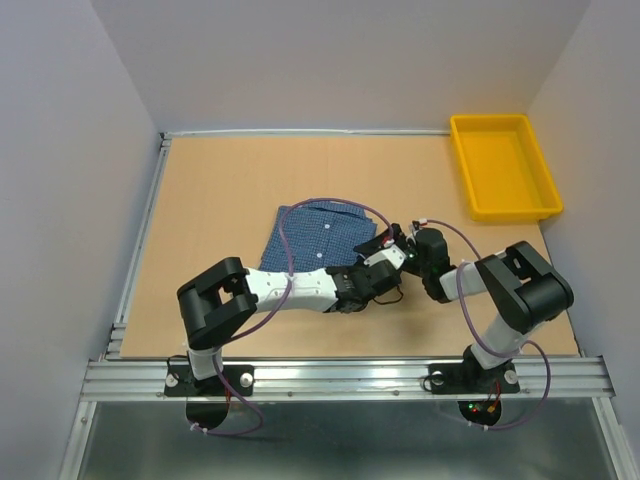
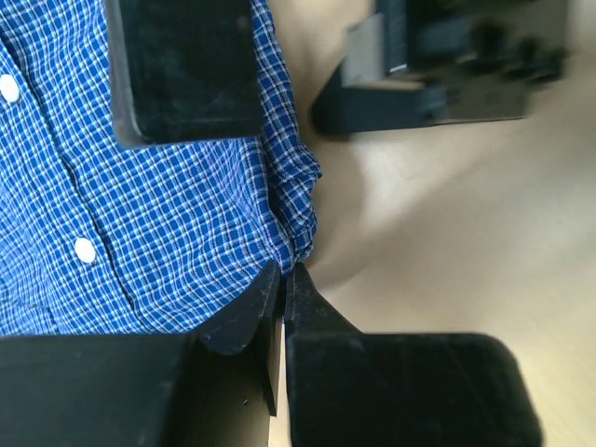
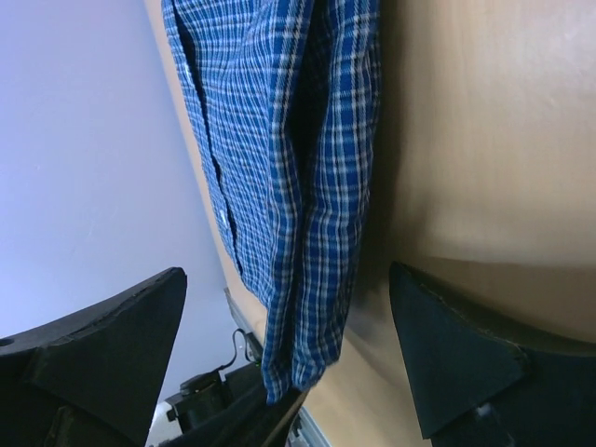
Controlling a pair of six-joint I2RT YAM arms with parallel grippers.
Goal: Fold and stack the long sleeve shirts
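A blue checked shirt (image 1: 318, 237) with white buttons lies folded into a compact block, left of the table's middle. My left gripper is shut on its near right corner; the pinched cloth (image 2: 279, 228) rises between the fingertips. From the right comes my right gripper, its fingers spread wide on either side of the shirt's double-layered edge (image 3: 317, 214). In the left wrist view one dark right finger (image 2: 186, 70) hangs over the shirt and the other stands over bare table. In the top view both grippers are close together and partly hide the shirt's right corner.
A yellow bin (image 1: 508, 165), empty, stands at the back right corner. Bare tabletop (image 1: 210, 190) lies left of and behind the shirt. A metal rail (image 1: 340, 372) borders the front edge.
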